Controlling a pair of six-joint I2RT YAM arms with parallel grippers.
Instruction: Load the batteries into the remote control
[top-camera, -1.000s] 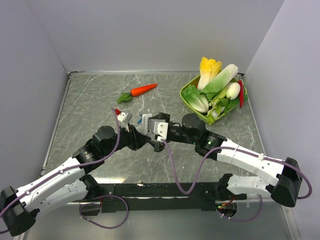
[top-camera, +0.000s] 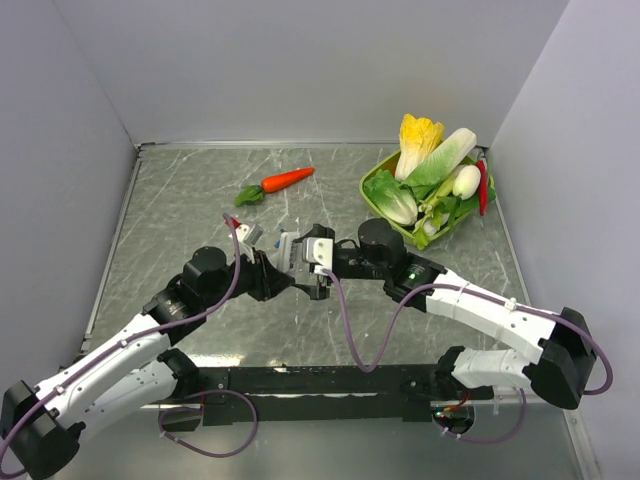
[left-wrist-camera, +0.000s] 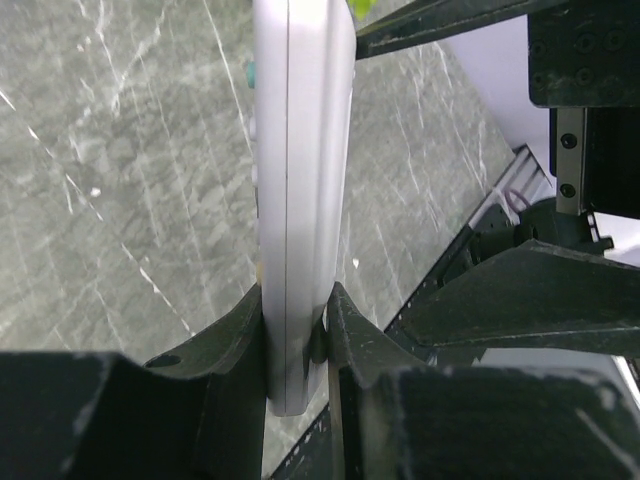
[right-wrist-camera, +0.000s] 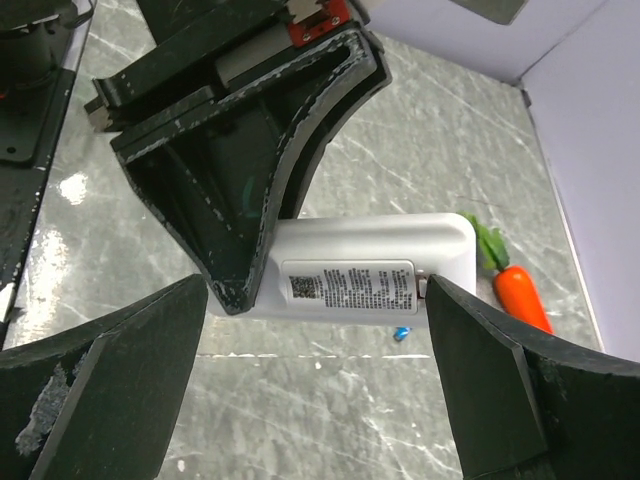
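My left gripper is shut on one end of the white remote control (left-wrist-camera: 300, 160), which is held above the table. In the right wrist view, the remote control (right-wrist-camera: 370, 228) lies crosswise, its printed label (right-wrist-camera: 352, 287) facing that camera. My right gripper is open, with one finger (right-wrist-camera: 500, 370) overlapping the label's right end and the other near the left gripper's finger (right-wrist-camera: 225, 190). Whether the right fingers touch the remote cannot be told. A small blue object (right-wrist-camera: 401, 333) lies on the table below; I cannot tell whether it is a battery. No battery shows clearly.
A green basket of vegetables (top-camera: 371, 196) stands at the back right. An orange carrot (top-camera: 288, 179) lies at the back left. A small red object (top-camera: 234, 222) shows beside the left gripper. The marble table (top-camera: 190, 180) is otherwise largely clear.
My right gripper has shifted slightly around the remote, and its arm has swung a little toward the left. The blue object shows less in the top view. The left arm looks nearly still.
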